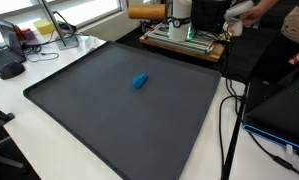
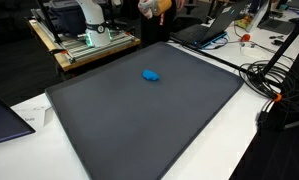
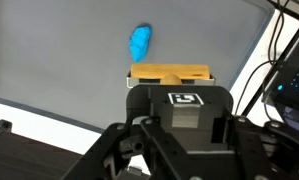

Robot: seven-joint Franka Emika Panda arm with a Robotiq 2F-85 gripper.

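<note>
In the wrist view, a wooden-coloured block [image 3: 149, 71] sits crosswise at the front of my gripper, with the fingers shut on it. At the top edge of exterior view 1, an orange-brown piece [image 1: 147, 12] that looks like this block is partly cut off. Exterior view 2 has a similar piece [image 2: 155, 8] at its top edge, partly hidden. A small blue object [image 1: 140, 80] lies on the dark grey mat [image 1: 99, 110], towards its far side. From the wrist, this blue object [image 3: 140, 43] appears just beyond the block, apart from it.
Most of the mat is bare. White table surface [image 2: 211, 140] borders it. Cables [image 1: 229, 105] run along the right side in exterior view 1, near a dark device [image 1: 279, 120]. A laptop [image 1: 4, 55] stands at the far left. Part of a person's hand [image 1: 254, 12] shows at upper right.
</note>
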